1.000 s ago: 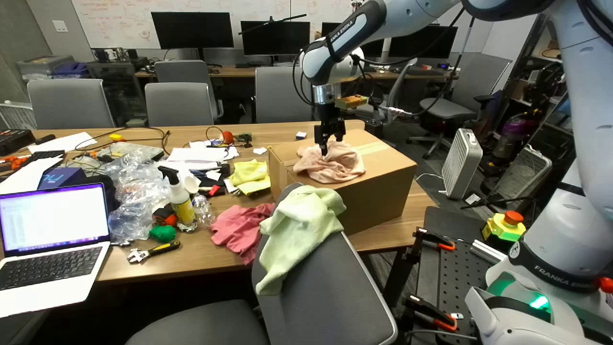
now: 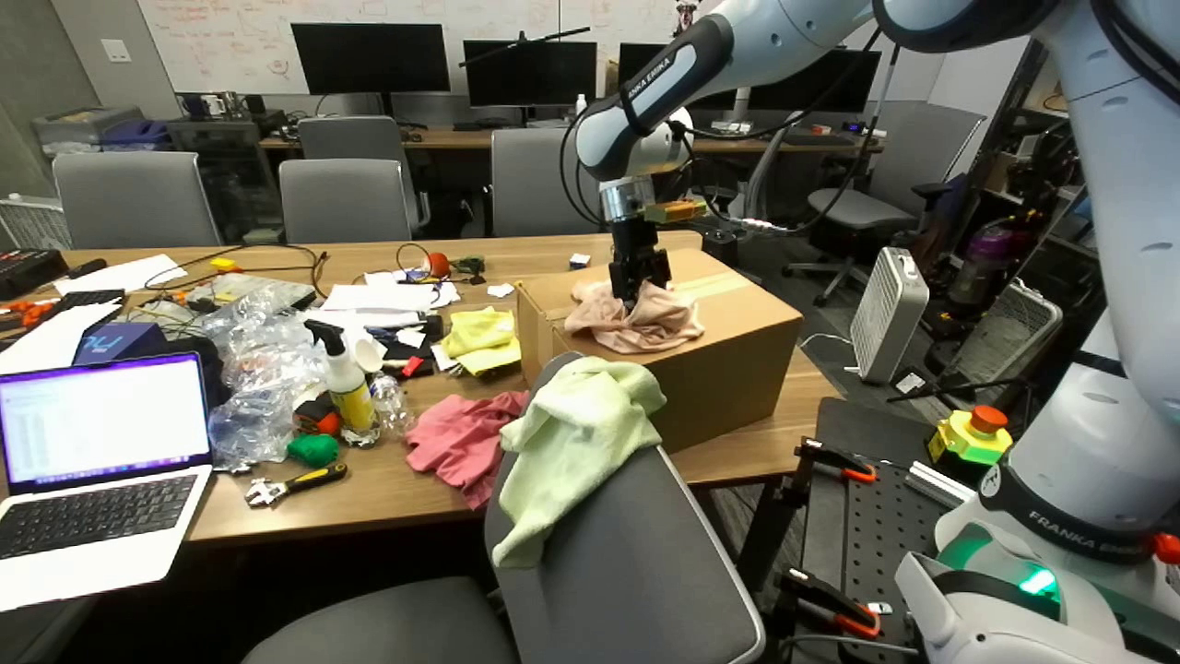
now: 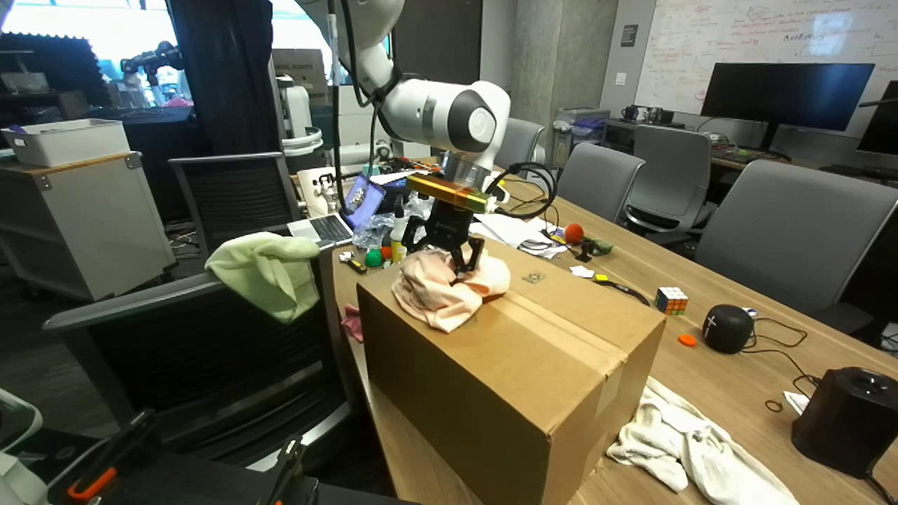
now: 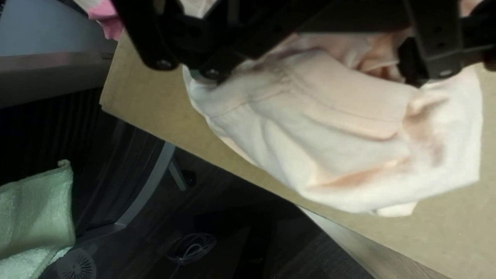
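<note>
A crumpled pale pink cloth (image 2: 635, 323) lies on top of a cardboard box (image 2: 708, 389) on the table. My gripper (image 3: 439, 252) points down into this cloth, fingers apart. In the wrist view one finger (image 4: 209, 65) presses at the cloth's left part and the other finger (image 4: 421, 60) at its upper right. Folds of the pink cloth (image 4: 325, 107) rise between and in front of them. The very tips are partly sunk in the fabric or hidden.
A light green towel (image 2: 581, 426) hangs over the chair back (image 2: 653, 542) close to the box. A red cloth (image 2: 465, 441), a yellow cloth (image 2: 483, 337) and clutter fill the table's left. A white cloth (image 3: 694, 446) lies beyond the box. Much of the box top is bare.
My gripper has come down and slightly to the right in exterior view 1, and its fingers now reach into the pink cloth. The cloth's top has bunched a little around them.
</note>
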